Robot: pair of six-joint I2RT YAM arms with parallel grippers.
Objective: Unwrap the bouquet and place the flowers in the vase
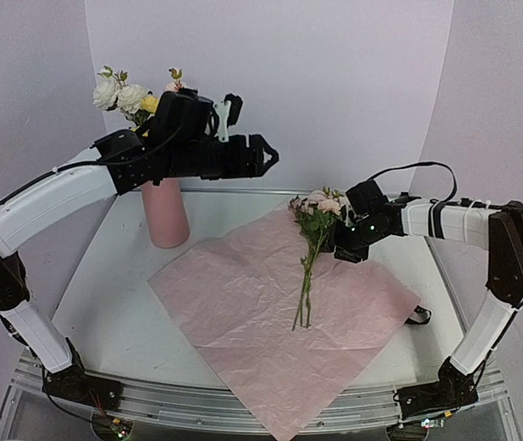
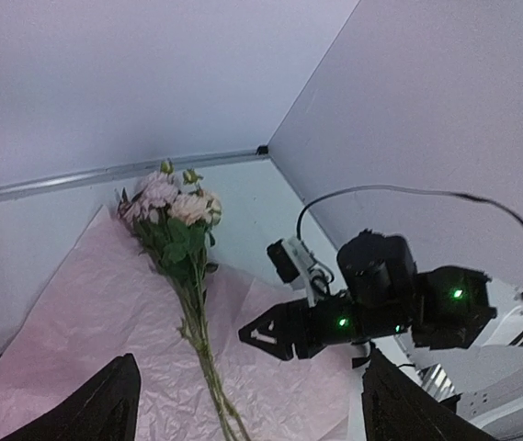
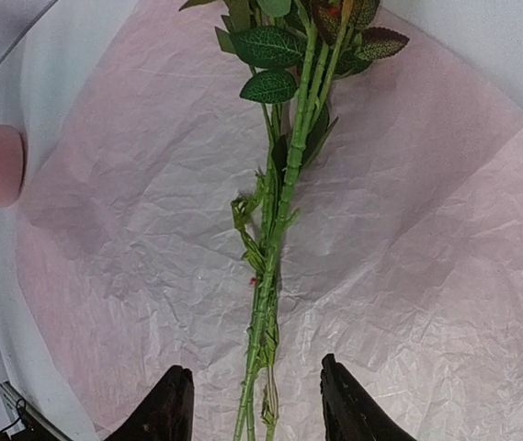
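Observation:
A bunch of pale pink flowers [image 1: 316, 209] lies on the pink paper, its green stems [image 3: 279, 216] pointing toward the front edge. My right gripper [image 1: 342, 248] is just right of the bunch; its fingers [image 3: 174, 400] are apart, with the lower stems showing beyond them and nothing visibly gripped. High over the table, left of the bunch, hangs my left gripper [image 1: 268, 156]. Its fingers [image 2: 112, 400] are widely spread and empty. The pink vase [image 1: 165, 216] stands upright at the back left, holding white and yellow flowers [image 1: 132, 99] partly hidden behind the left arm.
Pink wrapping paper [image 1: 233, 312] covers the middle of the table and hangs past the front edge. White table surface [image 1: 105, 303] is clear at the left. A small black strap [image 1: 419, 317] lies by the paper's right corner.

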